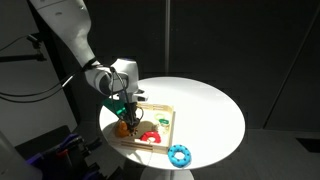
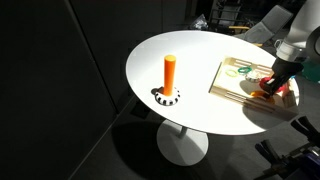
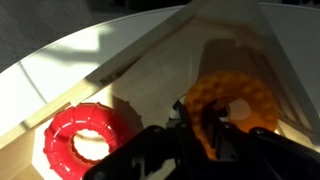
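Observation:
In the wrist view my gripper is shut on one side of an orange ring (image 3: 245,92), its dark fingers partly covered by the ring's band. The ring is low over the shallow wooden tray, near one corner; whether it touches the tray floor I cannot tell. A red ring (image 3: 68,135) lies flat in the tray, apart from the gripper. In exterior view 1 the arm reaches down into the left part of the tray, with the orange ring (image 1: 122,129) beside the fingers and the red ring (image 1: 151,137) to the right.
A green ring (image 1: 163,122) lies farther back in the tray (image 1: 172,128). A blue ring (image 1: 180,155) sits at the near edge of the white table (image 1: 210,110). An orange post (image 2: 169,75) stands on a patterned base in exterior view 2. Much of the tabletop is bare.

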